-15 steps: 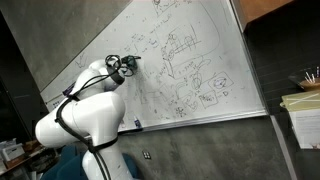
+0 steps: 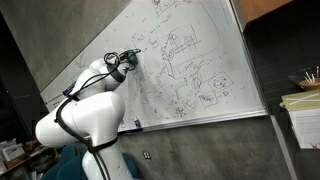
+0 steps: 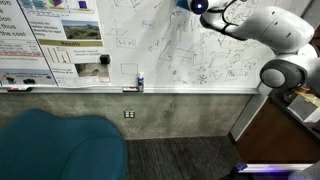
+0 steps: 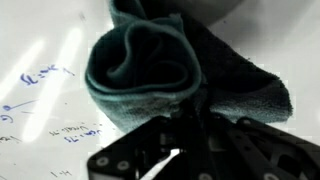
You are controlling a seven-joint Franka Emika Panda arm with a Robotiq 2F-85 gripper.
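A dark teal cloth [image 4: 150,65], rolled and folded, fills the middle of the wrist view. My gripper is shut on it; the bunched fabric hides the fingertips. Behind the cloth is the whiteboard [image 4: 40,105] with blue handwriting. Exterior view 1 has the gripper [image 2: 128,60] up at the left part of the whiteboard [image 2: 235,85], close to its surface; whether the cloth touches the board I cannot tell. At the top edge of exterior view 2, a bit of blue-teal cloth [image 3: 183,5] shows beside the arm.
Marker writing covers much of the board. Posters [image 3: 75,45] hang at its left, and a spray bottle [image 3: 140,82] stands on the ledge. Below are a teal chair [image 3: 65,145] and open floor. A wooden counter [image 3: 292,115] is at the right.
The gripper has shifted only slightly at the board, staying in the same area. The rest of the scene looks the same.
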